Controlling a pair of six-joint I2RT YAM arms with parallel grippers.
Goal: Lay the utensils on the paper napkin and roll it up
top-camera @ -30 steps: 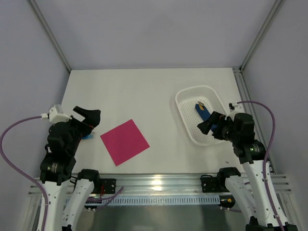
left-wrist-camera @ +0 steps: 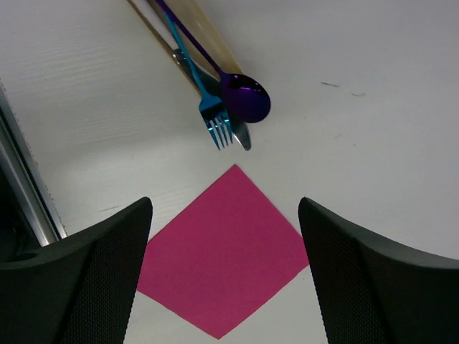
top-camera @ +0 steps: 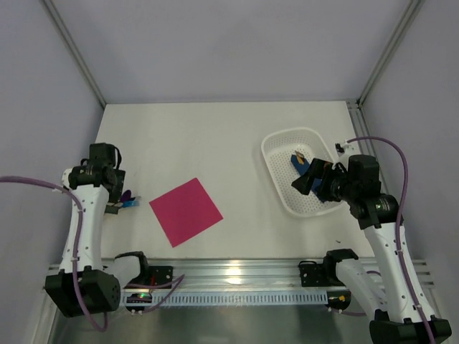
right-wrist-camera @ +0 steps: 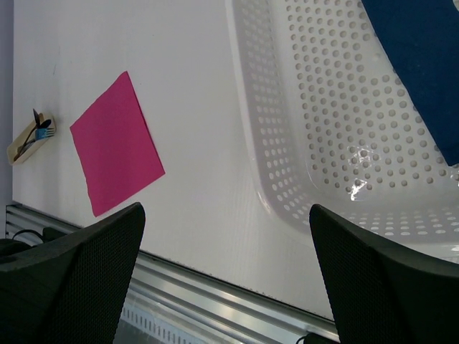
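The pink paper napkin (top-camera: pixel 186 211) (left-wrist-camera: pixel 219 258) (right-wrist-camera: pixel 117 147) lies flat on the table, left of centre. Left of it, a small light holder (left-wrist-camera: pixel 229 54) (right-wrist-camera: pixel 20 150) carries a purple spoon (left-wrist-camera: pixel 245 97), a blue fork (left-wrist-camera: pixel 212 115) and a silver knife (left-wrist-camera: pixel 244 137). My left gripper hangs open over the utensils and napkin, nothing between its fingers; from above, the arm partly hides the utensils. My right gripper is open over the white perforated basket (top-camera: pixel 280 179), empty.
The basket holds a dark blue folded cloth (right-wrist-camera: pixel 409 72) with something small and tan on it. The table's centre and back are clear. A metal rail runs along the front edge.
My left arm has moved leftward and turned its gripper downward beside the utensils, uncovering more of them in the top view. The right arm has shifted slightly.
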